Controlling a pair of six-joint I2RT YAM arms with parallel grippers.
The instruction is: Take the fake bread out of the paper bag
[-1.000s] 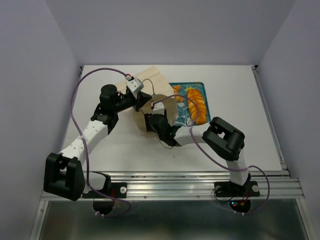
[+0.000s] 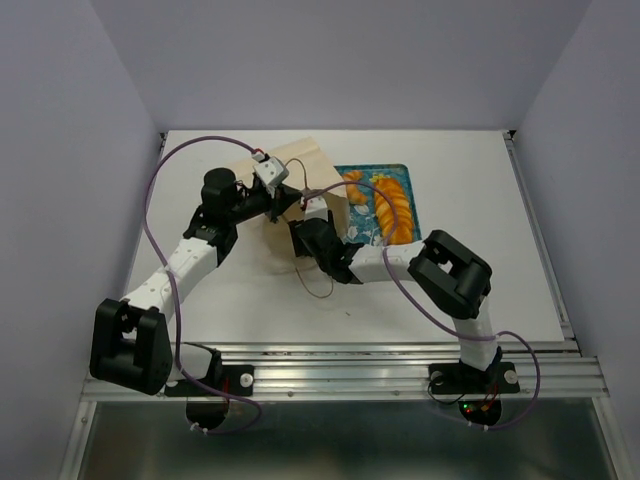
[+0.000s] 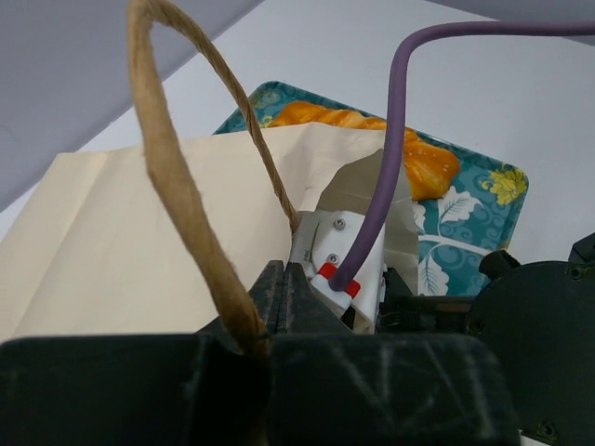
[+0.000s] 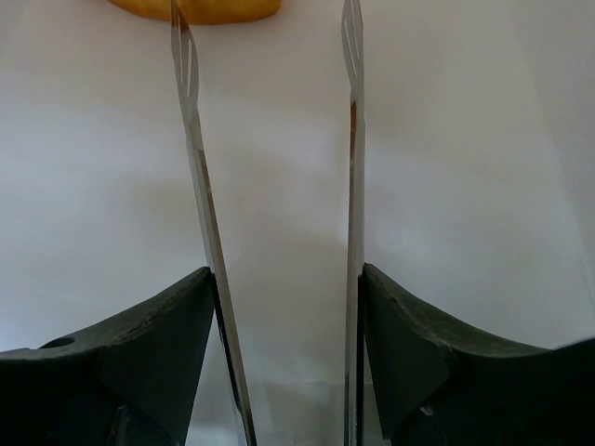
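Observation:
The beige paper bag (image 2: 310, 155) lies on its side in the middle of the table, its mouth toward the front. Its upper rope handle (image 3: 177, 167) runs into my left gripper (image 2: 295, 197), which is shut on it. My right gripper is open, its fingers (image 4: 200, 177) reaching into the bag with pale paper around them. Past the left fingertip, an orange-brown piece of fake bread (image 4: 209, 9) shows at the top edge of the right wrist view. Nothing stands between the right fingers. From above, the bag hides its contents.
Behind and right of the bag, a teal patterned tray (image 2: 365, 235) holds a long braided bread (image 2: 393, 210) and a smaller bread (image 2: 354, 188). The bag's lower handle (image 2: 310, 290) loops out in front. The table's right side is clear.
The right arm has shifted slightly right and a little back, at the bag's mouth. The lower handle loop has swung left. My left gripper has stayed almost still.

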